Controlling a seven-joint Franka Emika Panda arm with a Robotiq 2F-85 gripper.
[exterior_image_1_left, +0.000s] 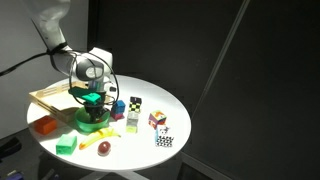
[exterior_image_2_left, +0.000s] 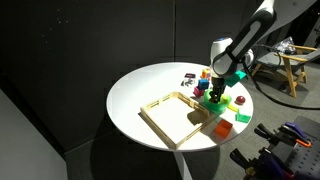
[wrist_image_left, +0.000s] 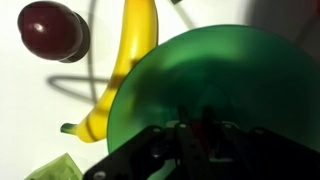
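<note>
A green bowl (exterior_image_1_left: 93, 127) stands near the front left of the round white table, and my gripper (exterior_image_1_left: 95, 115) reaches down into it. From above, in the wrist view, the bowl (wrist_image_left: 235, 50) looks dark inside, with the dark fingers over its lower middle. A small reddish patch (wrist_image_left: 196, 129) shows by the fingertips; what it is, and whether it is gripped, is too dark to make out. The far side view has the gripper (exterior_image_2_left: 215, 95) at the bowl (exterior_image_2_left: 214, 104) too.
A yellow banana (wrist_image_left: 133, 50) and a dark red round fruit (wrist_image_left: 50, 31) lie beside the bowl. An open wooden box (exterior_image_2_left: 176, 120) stands close by. Green block (exterior_image_1_left: 66, 145) and orange block (exterior_image_1_left: 45, 125) sit near the edge; several patterned cubes (exterior_image_1_left: 158, 118) stand right.
</note>
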